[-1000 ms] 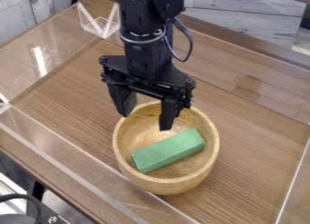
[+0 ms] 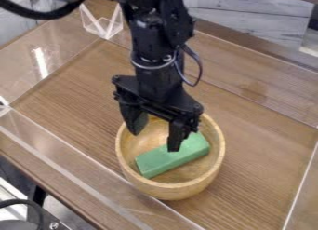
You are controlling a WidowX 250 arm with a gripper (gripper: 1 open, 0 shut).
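Note:
A round wooden bowl (image 2: 147, 185) sits on the wooden table, holding a green rectangular block (image 2: 166, 157). My black gripper (image 2: 154, 128) hangs over the back of the bowl with its two fingers apart and nothing visible between them. The right finger reaches down beside the upper part of the block; whether it touches is unclear. The gripper hides the back rim of the bowl.
The wooden table (image 2: 254, 173) is bare to the right and left of the bowl. A clear plastic object (image 2: 102, 20) stands at the back left. Cables show at the lower left edge.
My gripper has moved lower over the bowl since about a second ago, its fingers now nearer the green block. The bowl and block look unmoved.

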